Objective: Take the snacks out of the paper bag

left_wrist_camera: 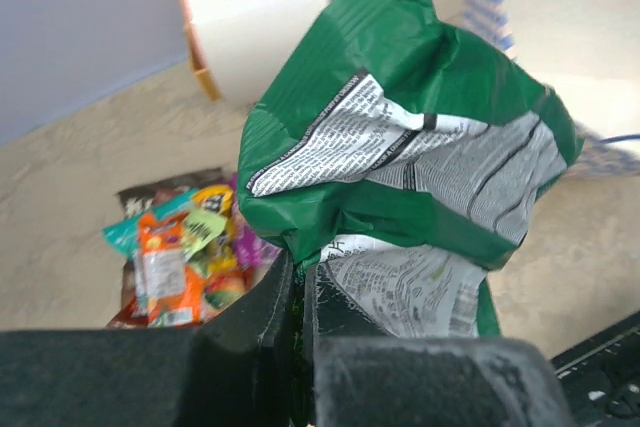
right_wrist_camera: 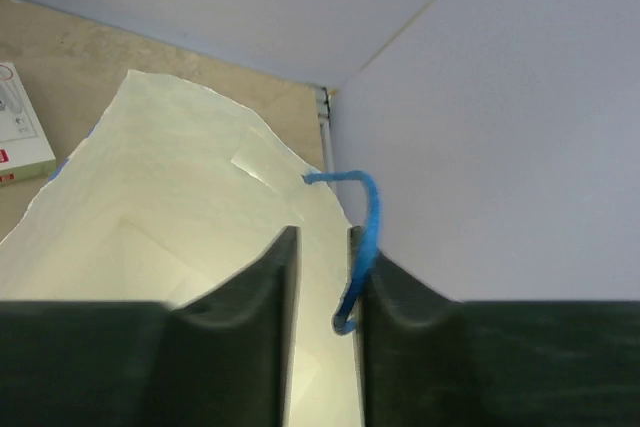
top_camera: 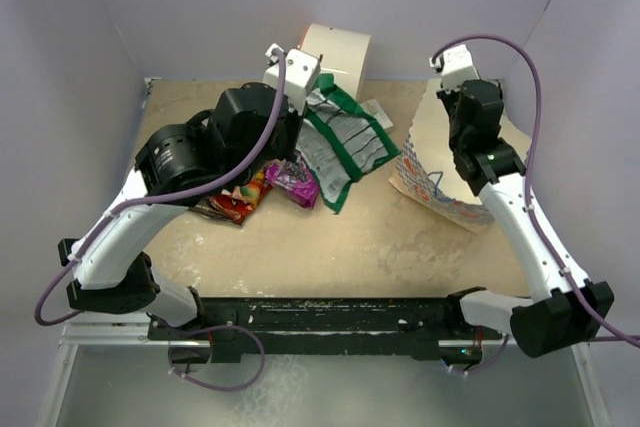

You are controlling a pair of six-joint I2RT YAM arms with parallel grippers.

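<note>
The green and grey snack packet hangs over the table, left of the paper bag. My left gripper is shut on its lower-left edge in the left wrist view. The paper bag stands at the right, its pale inside and patterned front showing. Over its back rim is my right gripper, fingers apart. One blue handle crosses the right finger in the right wrist view; I see no grip on it. Other snack packets lie on the table at the left. The bag's bottom is partly hidden.
A white cylindrical container stands at the back middle. A small white box lies between it and the bag. Walls rise at the back and both sides. The front middle of the table is clear.
</note>
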